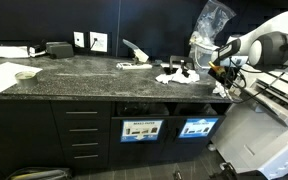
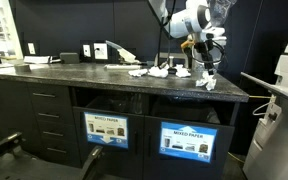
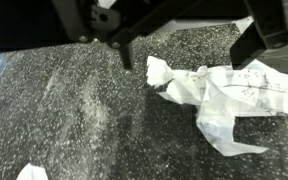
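A crumpled white paper (image 3: 216, 98) lies on the dark speckled counter, below and between the fingers of my gripper in the wrist view, more toward the right finger. The gripper is open, with nothing held between its fingers. Seen from exterior view 2, the gripper (image 2: 208, 64) hangs over the counter's right end, just above the paper (image 2: 206, 82). In exterior view 1 the arm partly covers that spot.
More crumpled white paper (image 1: 176, 77) lies to the left along the counter. Two bins labelled mixed paper (image 2: 187, 140) sit in the cabinet below. A clear plastic bag (image 1: 212, 20) stands behind the arm. The counter's left stretch (image 1: 89, 80) is mostly bare.
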